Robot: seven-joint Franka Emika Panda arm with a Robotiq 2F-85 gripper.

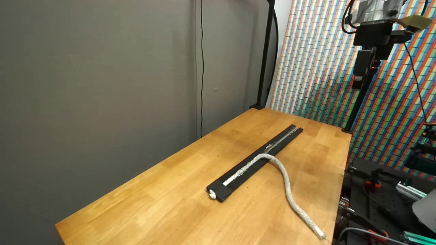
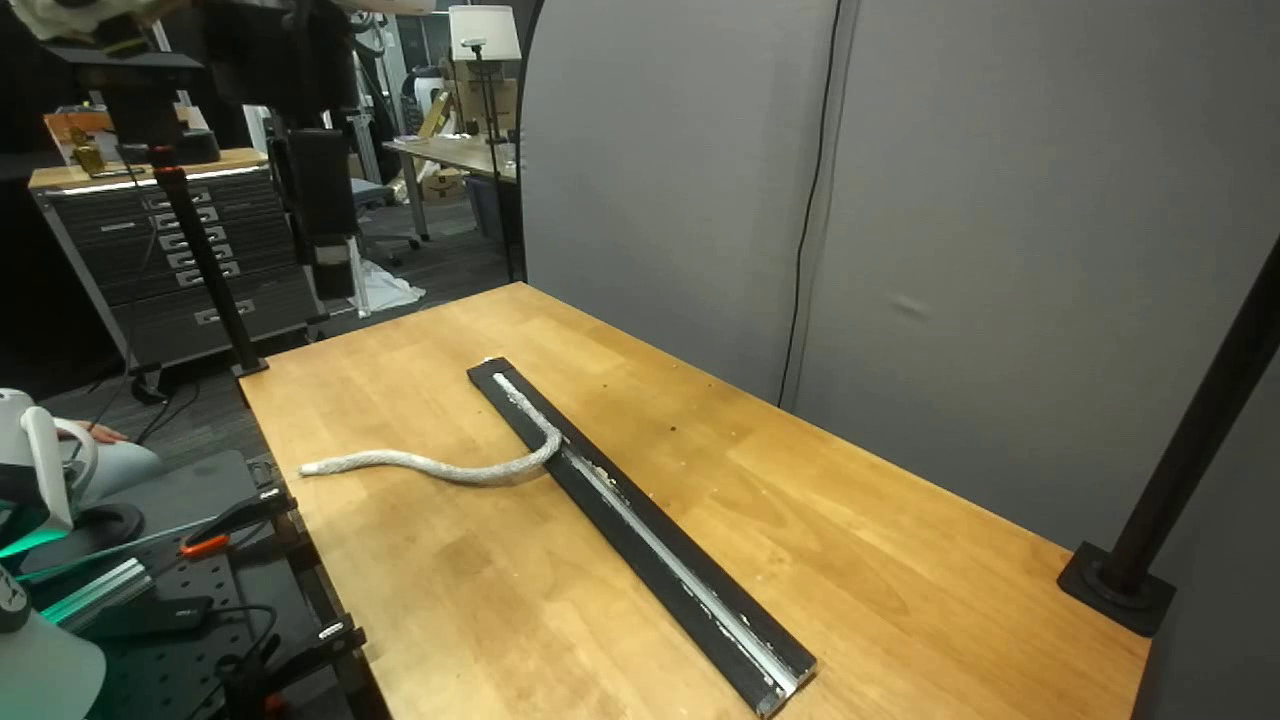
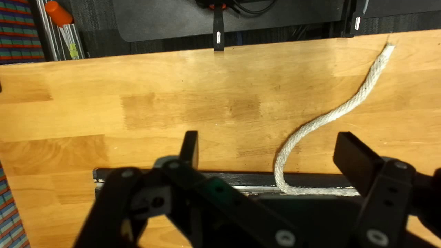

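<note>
A white braided rope (image 1: 287,189) lies partly in the groove of a long black channel bar (image 1: 282,143). One end passes under a cover at the bar's near end and pokes out there. About midway along the bar the rope (image 2: 462,473) bends out and runs loose over the table, its frayed tip (image 3: 388,47) close to the edge. Beyond the bend, the bar's groove (image 2: 732,624) is bare. My gripper is open, its fingers wide apart and nothing held; in exterior view 1 the gripper (image 1: 358,81) hangs well above the table. Its body hides part of the bar in the wrist view.
The wooden table (image 1: 163,192) is otherwise clear around the bar and rope. Black posts rise at table corners, one post (image 2: 1182,444) on the right in exterior view 2. Clamps grip one edge.
</note>
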